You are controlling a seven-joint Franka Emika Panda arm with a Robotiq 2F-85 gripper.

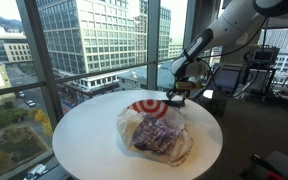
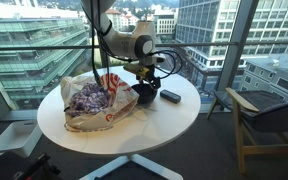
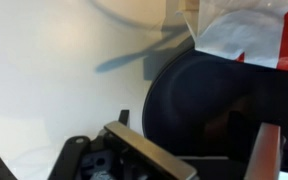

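In the wrist view a dark round bowl or pot lies below my gripper, which stands open, one finger over the pot's near part and the other at the lower right. What the pot holds is too dark to make out. From the second exterior view, the pot stands on the white round table, with the gripper just above it. A large red and white plastic bag with something purple and mottled in it lies beside the pot.
A dark flat box rests on the table right of the pot. The bag reaches over the pot's far edge in the wrist view. Bare table shows at the front and right. A chair stands off to the right.
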